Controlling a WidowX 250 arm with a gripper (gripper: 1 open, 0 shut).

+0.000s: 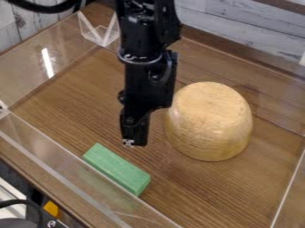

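The black gripper [135,134] hangs over the middle of the wooden table, pointing down; its fingers are dark and partly hidden, so the opening between them is unclear. To its right rests a large round tan object [209,120], like a wheel of bread or cheese. Below the gripper, toward the front, a flat green rectangular block [117,167] lies on the table, apart from the fingertips.
The table [226,196] has clear walls along the left and front, with a clear plastic piece [102,27] at the back left. A black cable sits at the lower left. Bare wood surrounds the objects at back and right.
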